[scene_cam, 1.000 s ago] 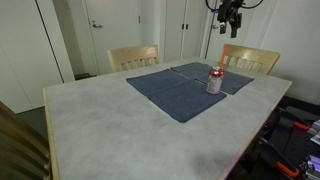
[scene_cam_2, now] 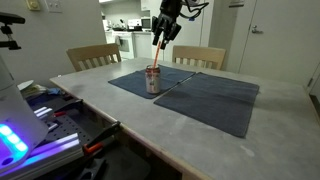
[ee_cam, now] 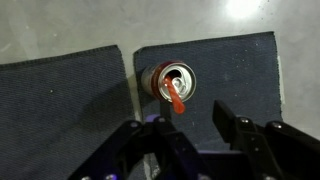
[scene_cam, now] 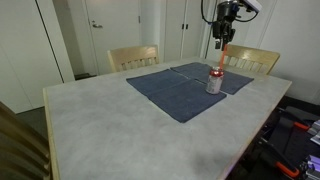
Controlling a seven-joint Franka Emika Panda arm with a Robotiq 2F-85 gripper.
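Observation:
A silver and red can (scene_cam: 216, 81) stands upright on a dark mat at the right of the table. From its top rises a thin orange-red straw (scene_cam_2: 155, 57), leaning slightly. In the wrist view the straw (ee_cam: 175, 96) runs from the opening of the can (ee_cam: 158, 80) toward the gap between my fingers. My gripper (scene_cam: 222, 43) hangs above the can, close to the straw's upper end. Its dark fingers (ee_cam: 227, 121) stand apart; whether either touches the straw cannot be made out.
Dark mats (scene_cam_2: 210, 102) lie over much of the table. Bare white tabletop (scene_cam: 110, 125) stretches away to the left. Wooden chairs (scene_cam_2: 92, 54) stand along the table's sides.
My gripper has come down a little over the can. The can has stayed put.

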